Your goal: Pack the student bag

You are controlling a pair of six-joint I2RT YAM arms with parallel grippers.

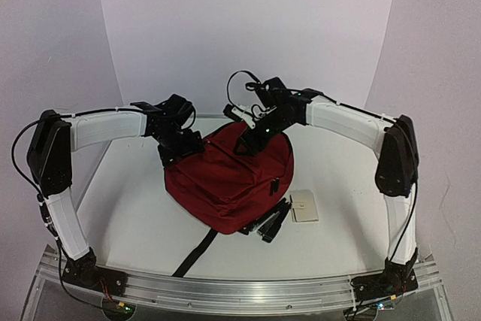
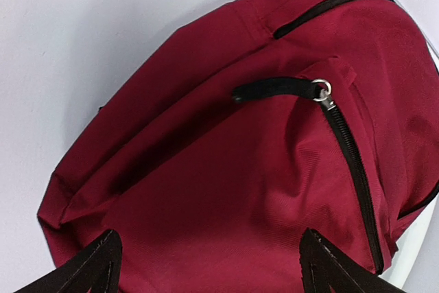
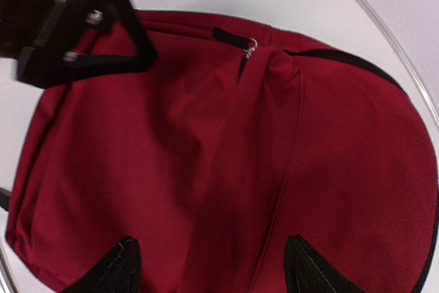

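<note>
A red bag [image 1: 233,186] lies in the middle of the table, its front creased. My left gripper is above its left part, fingers wide apart, with only red cloth in sight below. In the left wrist view, a black zipper pull [image 2: 278,88] on a metal ring lies across the cloth at the top of a zipper. Over the bag's upper right hangs my right gripper, also open with nothing between its fingers. Beside the bag's lower right are a beige notebook [image 1: 304,207] and some dark, elongated items [image 1: 269,221], partly against the bag.
A black strap [image 1: 195,253] runs from the bag toward the table's front edge. Bare white table [image 1: 342,216] extends on the right, and there is clear surface at the left. The two grippers are fairly close together above the bag.
</note>
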